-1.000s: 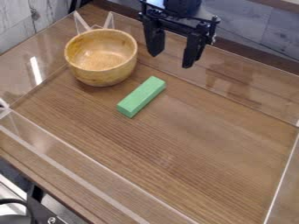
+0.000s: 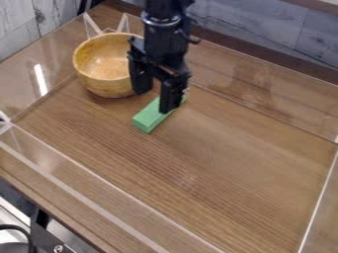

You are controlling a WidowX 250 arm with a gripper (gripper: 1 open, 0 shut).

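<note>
My black gripper (image 2: 160, 77) hangs open just above a green rectangular block (image 2: 156, 115), which lies diagonally on the wooden table near the centre, partly hidden at its upper end by the gripper. A yellow bowl (image 2: 91, 65) stands to the left of the gripper, its right side partly behind the arm.
The wooden table (image 2: 238, 168) is clear to the right and at the front. Its edges show at the top left and right, and some dark cabling lies at the bottom left corner.
My gripper has moved left and down from the back of the table toward the green block and the bowl. The block and bowl look unmoved.
</note>
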